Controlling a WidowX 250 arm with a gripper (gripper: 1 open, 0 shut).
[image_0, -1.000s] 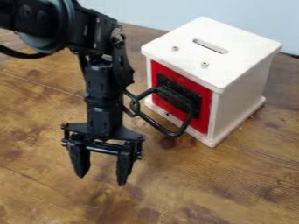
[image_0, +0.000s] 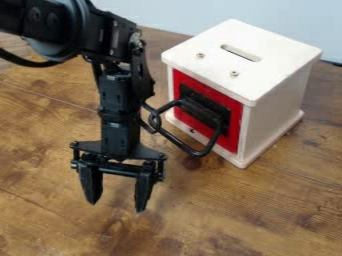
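My black gripper (image_0: 116, 188) hangs in the left half of the view, low over the wooden surface, fingers pointing down and apart, with nothing between them. To its right and behind stands a white box (image_0: 275, 110) with a slot and small screws on top. Its red front panel (image_0: 230, 140) carries a black fitting at the middle. A black loop (image_0: 198, 150) reaches out from around that panel toward my arm; whether it belongs to the box or the arm is hard to tell.
Bare wooden surface (image_0: 254, 210) is open in front of the box and at the lower left. A pale wall runs along the back.
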